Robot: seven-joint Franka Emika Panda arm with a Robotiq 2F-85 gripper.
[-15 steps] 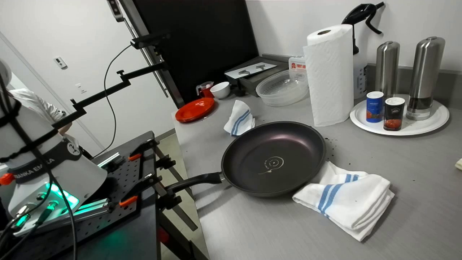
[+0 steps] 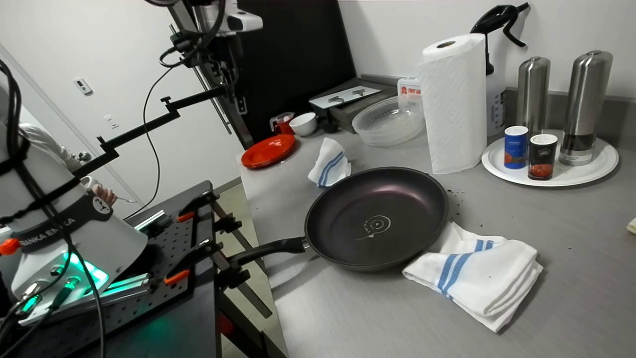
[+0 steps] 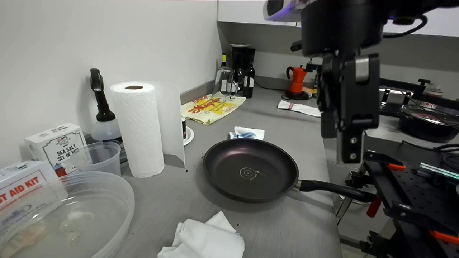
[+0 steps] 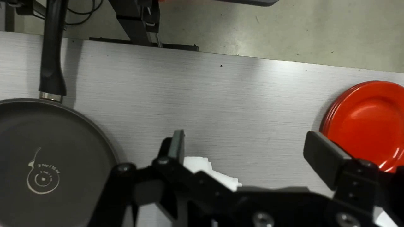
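Note:
In the wrist view my gripper is open, its fingers wide apart with nothing between them. It hangs above the counter, between the black frying pan (image 4: 41,151) at left and the stacked red plates (image 4: 371,121) at right. Partly hidden under the gripper lies a white cloth (image 4: 210,170). Exterior view 1 has the empty pan (image 2: 381,215) flat on the counter, its handle (image 2: 268,249) reaching past the front edge. One folded blue-striped towel (image 2: 477,274) touches the pan's near side; a second towel (image 2: 331,164) sits behind it.
A paper towel roll (image 2: 454,107) stands by the wall. To its right a white plate (image 2: 587,174) carries two steel mills (image 2: 532,92) and two small shakers. Clear plastic tub (image 2: 387,122) and white bowl (image 2: 303,124) are farther back. A blue-striped white towel lies on the counter between pan and red plates.
The arm's end and gripper have come into exterior view 1 at the upper left. A person in the background has shifted. Pan, towels and plates are unmoved.

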